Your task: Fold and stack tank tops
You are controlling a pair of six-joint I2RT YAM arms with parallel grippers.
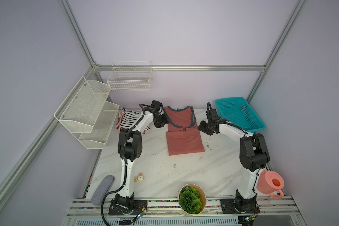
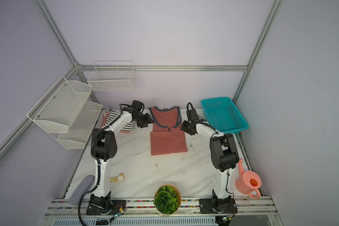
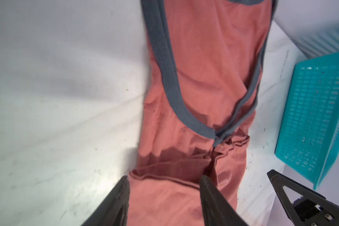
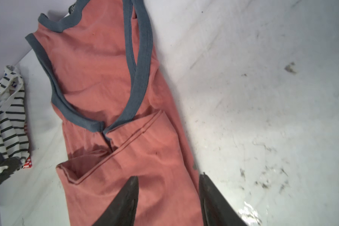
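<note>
A red tank top with dark grey trim (image 1: 186, 144) lies on the table, its bottom part folded up over the middle and the neckline pointing to the back wall. The folded edge (image 3: 169, 177) looks a bit uneven in the left wrist view, with a small opening at one corner. My left gripper (image 1: 165, 124) hovers at the garment's left side, fingers (image 3: 118, 203) parted and empty. On the opposite side, my right gripper (image 1: 201, 130) is open, with no cloth between its fingertips. Striped black-and-white tops (image 1: 130, 117) lie at the back left, partly behind my left arm.
A turquoise basket (image 2: 224, 113) stands at the back right and white mesh shelves (image 1: 87, 109) at the left. Near the front are a potted plant (image 1: 190, 198), a pink watering can (image 1: 269, 182) and a grey pad (image 1: 102, 188). Bare table lies in front of the garment.
</note>
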